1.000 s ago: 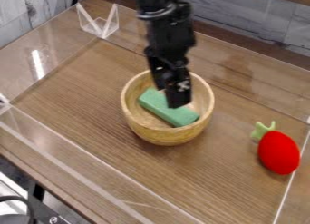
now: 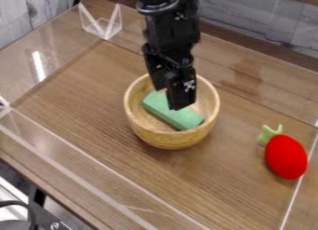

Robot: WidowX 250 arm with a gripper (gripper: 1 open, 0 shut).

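Observation:
My black gripper (image 2: pixel 170 90) hangs from the top centre over a round wooden bowl (image 2: pixel 145 132), its open fingers at the bowl's middle. A light green block (image 2: pixel 172 112) lies tilted lengthwise inside the bowl, below the gripper. Part of the bowl's back is hidden behind the gripper.
A red strawberry-like object (image 2: pixel 284 157) with a green stem lies at the right. The wooden table (image 2: pixel 74 131) is mostly clear to the left and front. Clear plastic pieces sit at the top left and left edge, and a cable at the bottom left.
Over the last second my gripper has moved only slightly, staying over the bowl and the green block. The bowl and red object look unmoved.

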